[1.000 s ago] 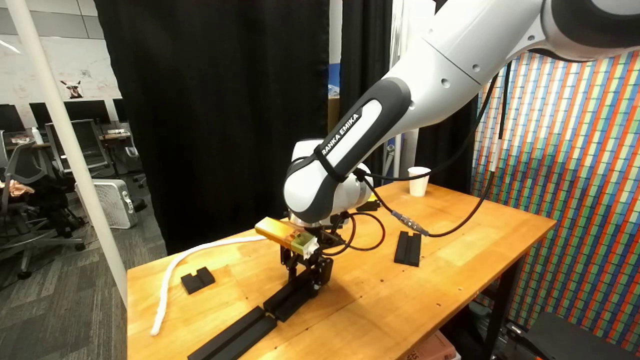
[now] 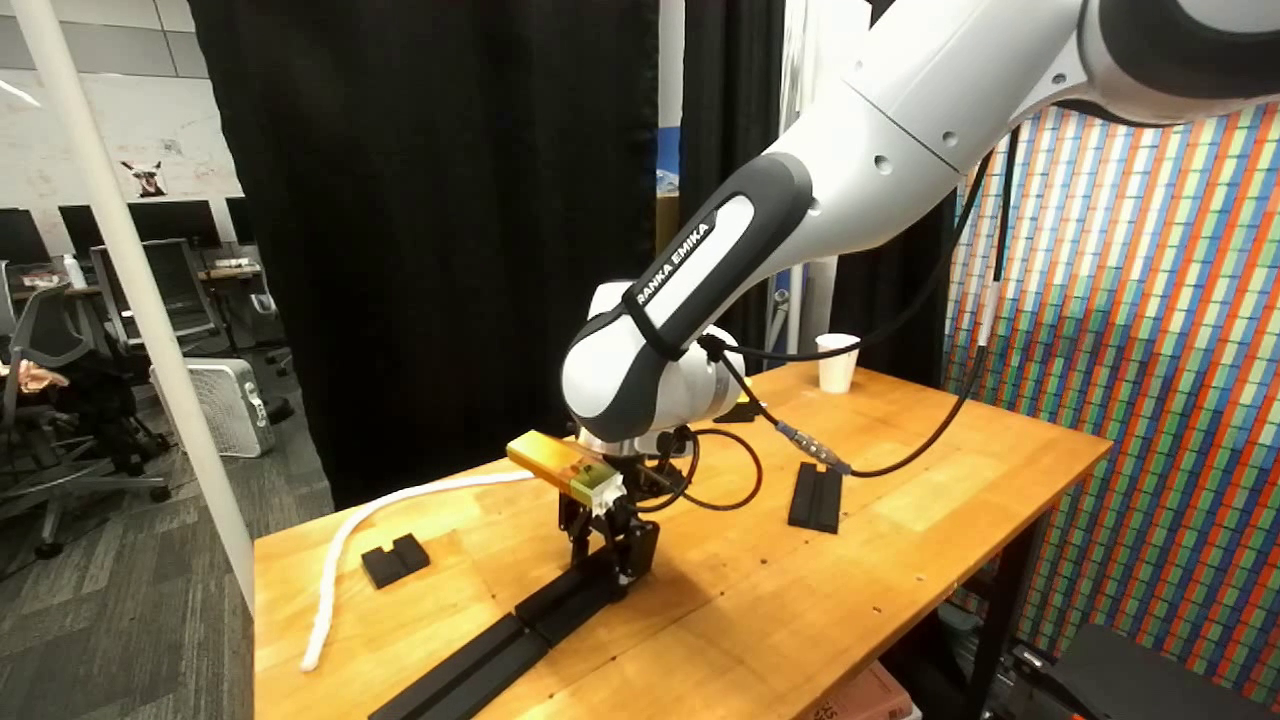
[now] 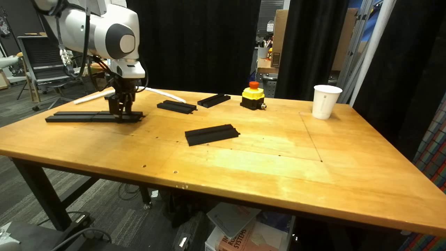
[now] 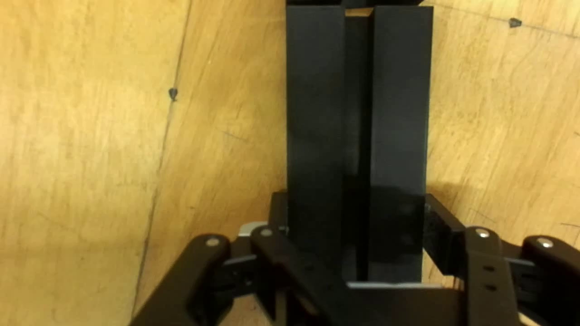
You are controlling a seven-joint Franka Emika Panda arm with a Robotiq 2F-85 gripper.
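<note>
My gripper is shut on a black grooved block point(image 4: 402, 108), its fingers point(image 4: 439, 233) pressing the two long sides. A central channel runs along the block's length. In exterior view 1, this held block point(image 2: 576, 606) lies low at the table, end to end with a longer black grooved piece point(image 2: 462, 678), their channels about in line. No clear gap shows between them there. At the top of the wrist view only a sliver of the longer piece point(image 4: 315, 2) appears, so the joint is hard to judge.
Loose black grooved blocks lie on the table point(image 3: 355, 167), one nearer the middle point(image 3: 212, 134) and two point(image 3: 177, 106) farther back. A small notched block point(image 2: 396, 559) and white cord point(image 2: 330, 576) lie left. A yellow-and-red button point(image 3: 253, 98) and white cup point(image 3: 326, 101) stand toward the back.
My gripper has moved slightly toward the longer piece with the block in it. The narrow gap seen between the two pieces before has closed in exterior view 1.
</note>
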